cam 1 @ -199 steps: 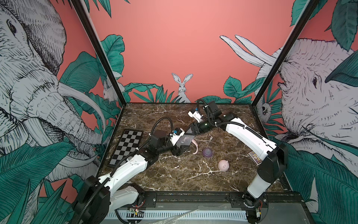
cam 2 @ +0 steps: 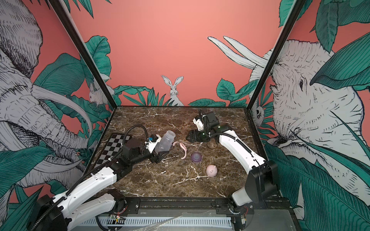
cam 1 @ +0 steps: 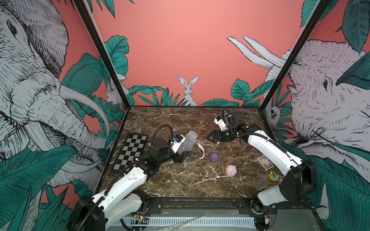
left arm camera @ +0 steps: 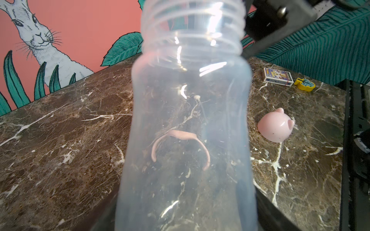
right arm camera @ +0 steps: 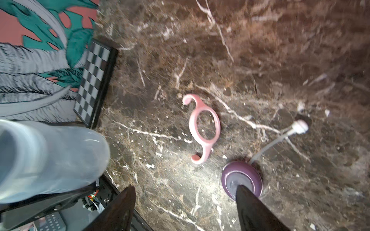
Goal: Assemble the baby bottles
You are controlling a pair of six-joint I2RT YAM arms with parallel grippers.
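Note:
A clear bottle (cam 1: 188, 141) with an open threaded neck is held tilted above the table, my left gripper (cam 1: 179, 149) shut around its body. Through its wall the left wrist view shows the pink two-armed handle, which lies on the table. Right of the handle rests a purple collar (right arm camera: 228, 168) with a thin straw ending in a white weight (right arm camera: 299, 127). Nearer the front sits a pink dome cap (cam 1: 230, 170). My right gripper (cam 1: 211, 136) hovers right of the bottle's neck, apart from it; its fingers (right arm camera: 256, 209) are spread with nothing between them.
At the left lies a checkerboard panel (cam 1: 130, 152). A small card box (cam 1: 264, 162) and a yellow item (cam 1: 273, 176) lie at the right edge, close to the right arm. The back of the table is clear.
My right gripper has moved off the bottle's neck to the right, and its fingers have come apart from it. The bottle stays in my left gripper, shifted slightly left.

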